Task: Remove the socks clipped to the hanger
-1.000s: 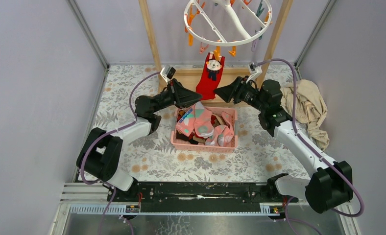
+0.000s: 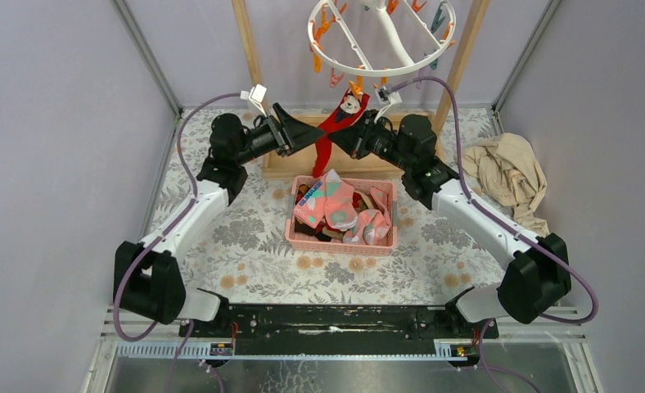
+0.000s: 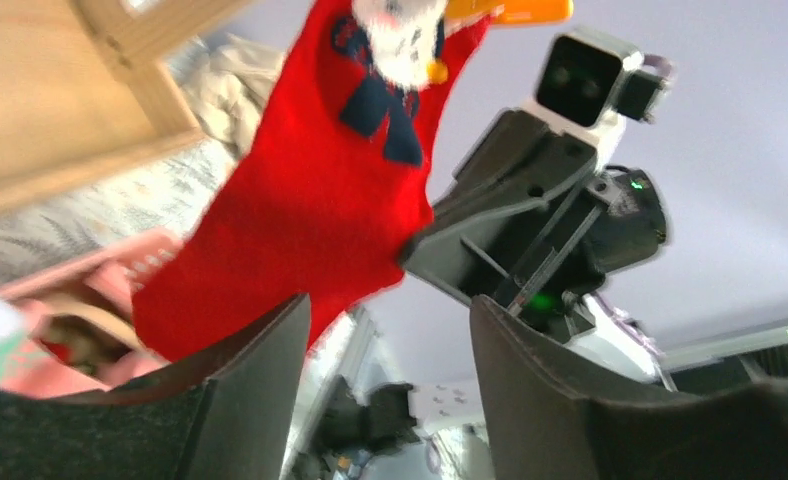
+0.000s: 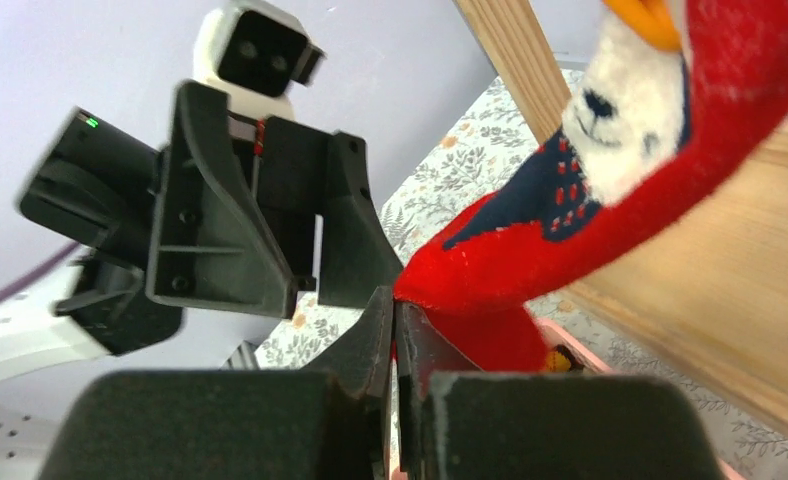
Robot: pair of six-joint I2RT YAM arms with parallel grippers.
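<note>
A red sock with a white cartoon face (image 2: 342, 115) hangs from an orange clip (image 2: 355, 87) on the white hanger ring (image 2: 340, 65). My right gripper (image 2: 333, 135) is shut on the sock's edge; in the right wrist view the red fabric (image 4: 500, 268) runs into its fingertips and bends there. My left gripper (image 2: 295, 142) faces the sock from the left with fingers parted. In the left wrist view the red cloth (image 3: 300, 200) hangs just beyond and between its fingertips.
A pink basket (image 2: 340, 250) of socks stands below. A wooden frame (image 2: 250, 37) is behind, and a beige cloth (image 2: 503, 176) lies at the right. The table's front is clear.
My right gripper has moved left and shut on the sock, pulling it askew. My left gripper has risen and moved slightly left toward the sock's height.
</note>
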